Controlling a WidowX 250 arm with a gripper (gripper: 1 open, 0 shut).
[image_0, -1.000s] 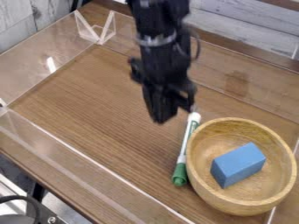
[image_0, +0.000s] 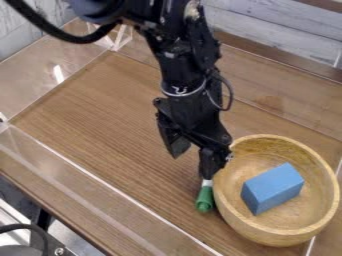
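Note:
The black robot arm reaches down from the top centre, its gripper (image_0: 198, 150) low over the table, open, just left of the wooden bowl (image_0: 267, 230). A green-and-white marker (image_0: 206, 197) lies upright in the picture along the bowl's left side, its upper part hidden behind the gripper. A blue block (image_0: 273, 187) sits in the bowl.
The wooden table (image_0: 94, 130) is clear on the left and at the back right. Clear plastic edging and a white wall border the back, and a black cable curves in at the bottom left.
The arm has come down and toward the front, its gripper now over the upper end of the marker. The marker, bowl and block look unmoved.

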